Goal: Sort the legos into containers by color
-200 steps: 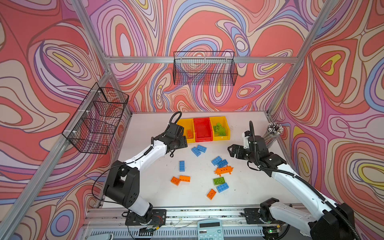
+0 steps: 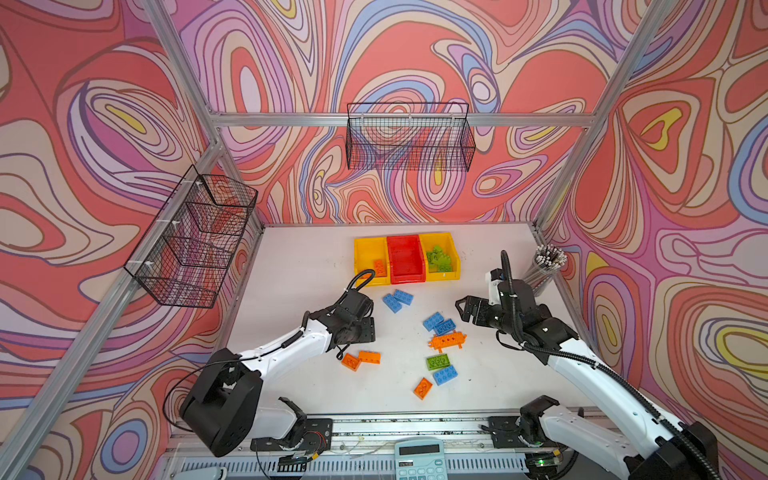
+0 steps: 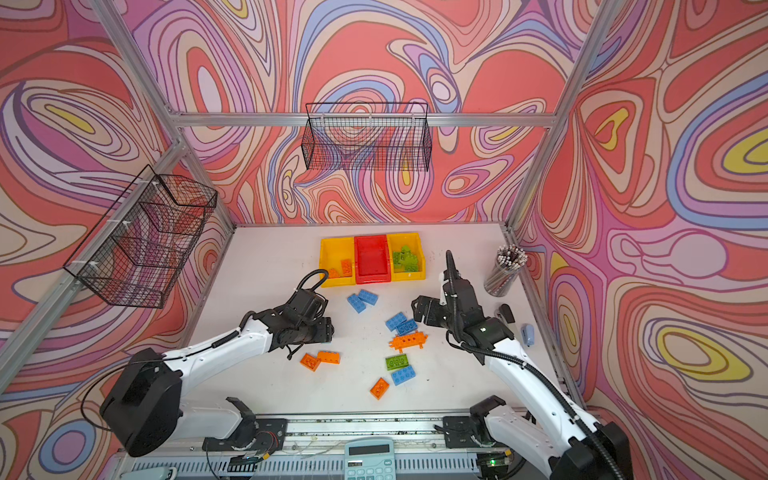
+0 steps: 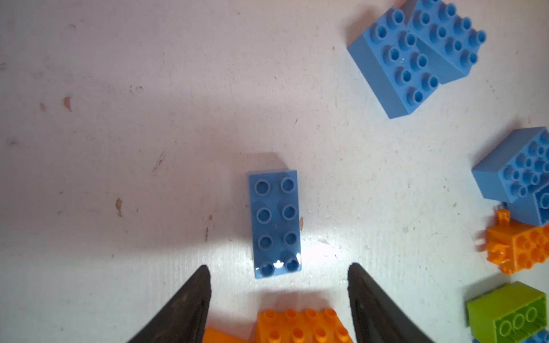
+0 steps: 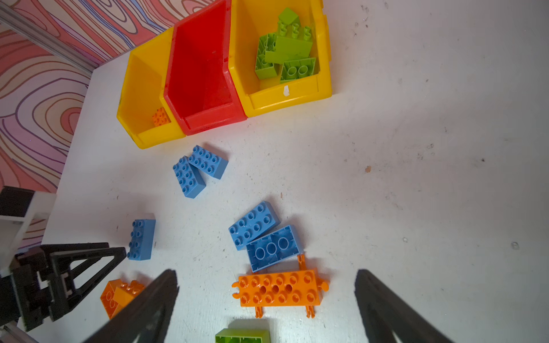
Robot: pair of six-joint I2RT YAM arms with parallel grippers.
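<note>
In the left wrist view a lone blue brick point(image 4: 275, 223) lies studs up on the table. In front of it, two orange bricks show between the fingertips of my left gripper, which is open and empty above the table. My right gripper is open too, hanging over an orange legged piece point(image 5: 280, 289). Two blue bricks point(image 5: 263, 237) lie beside that piece, and another blue pair point(image 5: 197, 170) sits nearer the bins. A green brick point(image 2: 438, 362), a blue brick point(image 2: 445, 375) and an orange brick point(image 2: 422, 389) lie toward the front.
The left yellow bin point(image 3: 336, 278) holds orange pieces, the red bin point(image 3: 373, 280) looks empty, and the right yellow bin point(image 3: 408, 276) holds green ones. A holder of thin sticks point(image 3: 504, 270) stands at the right. Table at the left is clear.
My left arm has come forward from beside the left yellow bin toward the orange pair, and its gripper now covers the lone blue brick in the top left view. The right arm has barely shifted.
</note>
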